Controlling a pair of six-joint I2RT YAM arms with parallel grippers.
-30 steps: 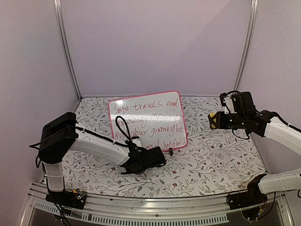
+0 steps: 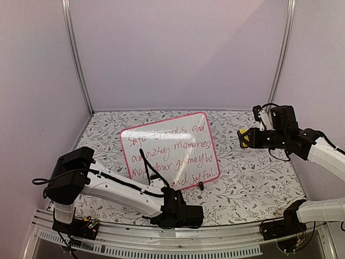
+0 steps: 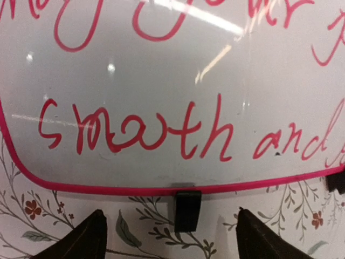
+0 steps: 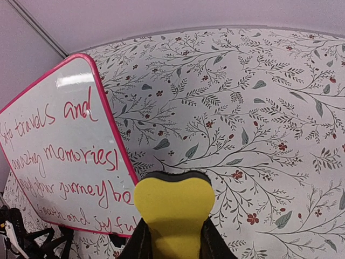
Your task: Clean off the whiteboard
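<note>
The whiteboard (image 2: pixel 170 148) lies tilted on the floral tabletop, its pink frame around several lines of red handwriting. Below its near edge, the left gripper is open, its dark fingers (image 3: pixel 86 234) apart. A black clip (image 3: pixel 187 210) on the frame shows in the gap between them, touching neither finger. In the top view the left arm hides the board's lower left part. My right gripper (image 2: pixel 250 138) is raised to the right of the board, shut on a yellow eraser (image 4: pixel 173 213) with a dark pad on its far side.
A second black clip (image 3: pixel 337 181) sits farther right along the board's near edge. Bare floral tabletop (image 2: pixel 242 183) extends to the board's right. Pale walls (image 2: pixel 172 54) enclose the back and sides, and a metal rail (image 2: pixel 161 249) runs along the front.
The whiteboard has shifted toward the front and slightly right, turning a little. My left arm has moved the same way. The right arm, with the eraser, has barely moved.
</note>
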